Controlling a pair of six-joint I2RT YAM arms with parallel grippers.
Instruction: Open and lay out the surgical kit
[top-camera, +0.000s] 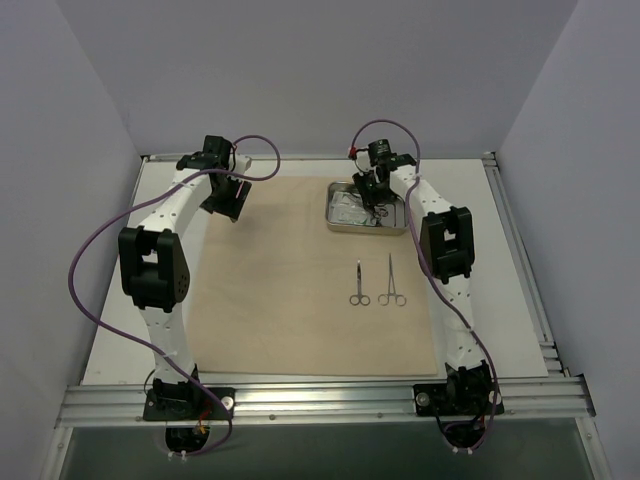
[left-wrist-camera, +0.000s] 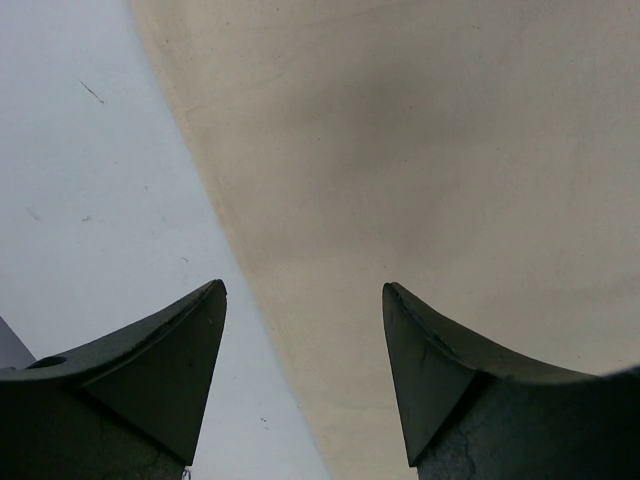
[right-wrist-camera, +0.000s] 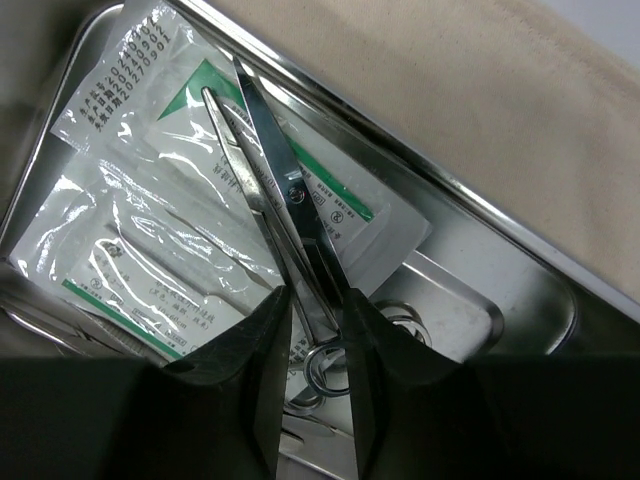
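Note:
The steel tray holds clear packets, scissors and slimmer long instruments. My right gripper is down at the tray, its fingertips a little apart over the shanks of these instruments; whether they grip one is unclear. My left gripper stands open above the cloth's left edge, nothing between its fingers. Two ringed instruments lie on the cloth below the tray in the top view: a narrow one and a clamp.
The beige cloth is clear across its left and middle. White table shows around it, bounded by metal rails and grey walls.

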